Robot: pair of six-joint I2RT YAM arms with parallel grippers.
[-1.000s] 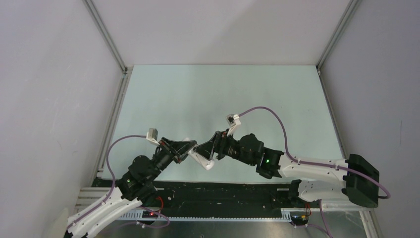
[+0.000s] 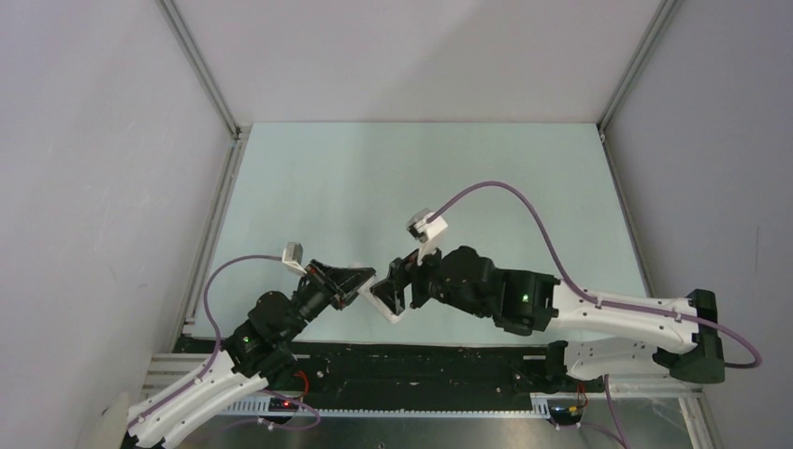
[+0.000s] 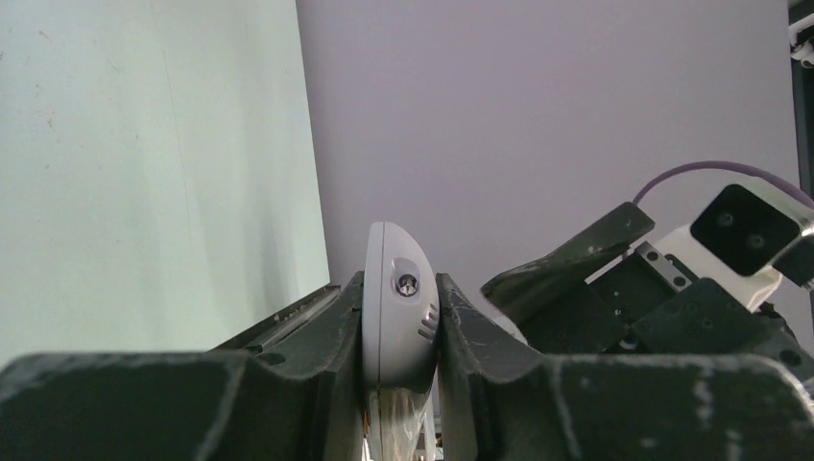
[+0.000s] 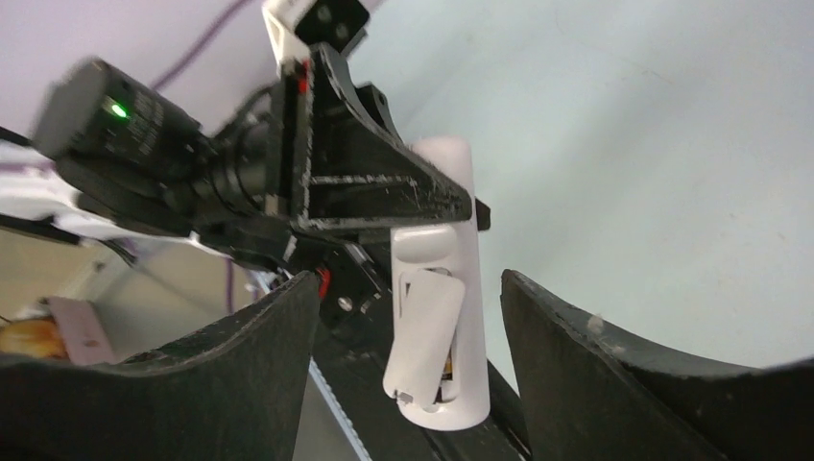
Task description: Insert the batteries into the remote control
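Note:
My left gripper is shut on the white remote control (image 3: 389, 254), gripping it across its body. In the right wrist view the remote (image 4: 461, 279) hangs lengthwise with its battery side showing. Its white cover (image 4: 425, 336) lies askew over the battery compartment, leaving a gap along the right edge. Something brassy (image 4: 447, 365) shows through that gap; whether it is a battery or a contact, I cannot tell. My right gripper stands open in front of the remote, its fingers (image 4: 274, 322) apart on either side of it. Nothing is visibly held there.
Both arms meet above the front edge of the pale table (image 2: 421, 168). The table's back and middle are bare. A dark strip (image 2: 421, 374) runs along the front. Loose batteries are not visible anywhere.
Over the last second my right gripper turned at the remote's lower end. The left arm and the remote have barely shifted.

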